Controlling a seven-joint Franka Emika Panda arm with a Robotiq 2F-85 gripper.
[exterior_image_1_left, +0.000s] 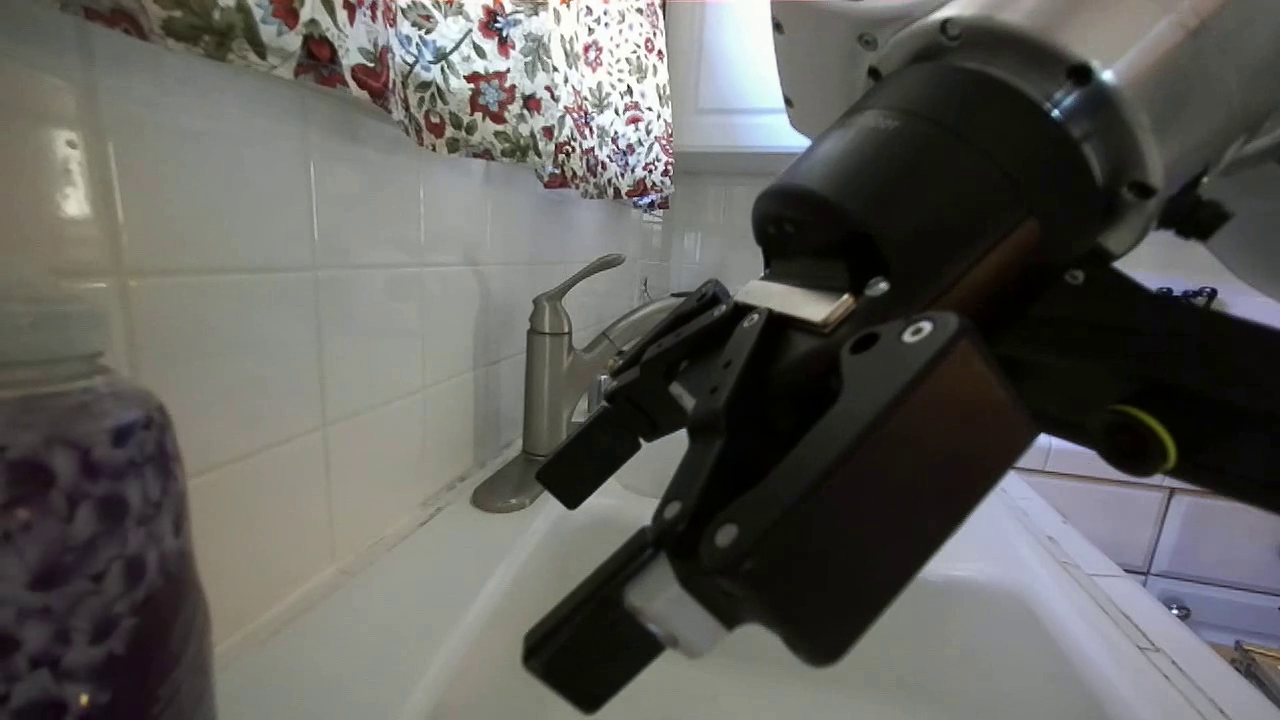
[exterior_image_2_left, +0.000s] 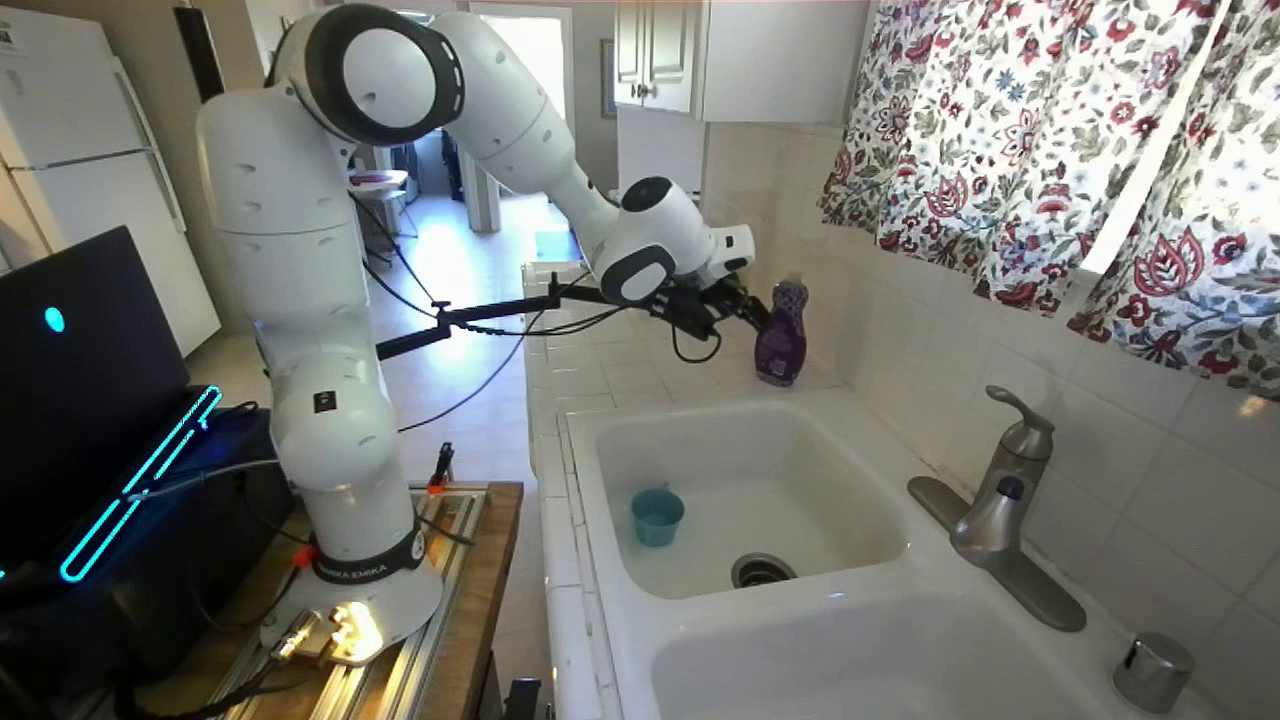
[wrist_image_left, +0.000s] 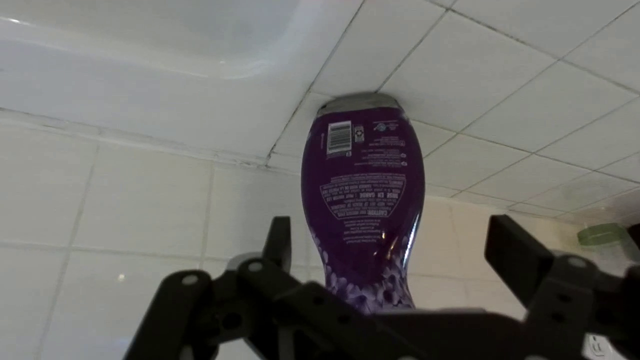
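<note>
A purple bottle stands on the tiled counter at the sink's far corner, its printed back label facing the wrist camera. In the wrist view it shows between the fingers of my gripper, which is open and apart from it; the bottle's top is hidden behind the gripper's body. In exterior view 1 the gripper hangs over the sink side, with the blurred bottle at the left edge. Exterior view 2 has the bottle just beyond the end of the arm.
The white double sink holds a teal cup in its far basin. A metal faucet rises along the tiled wall. Floral curtains hang above. The tile counter beside the bottle is clear.
</note>
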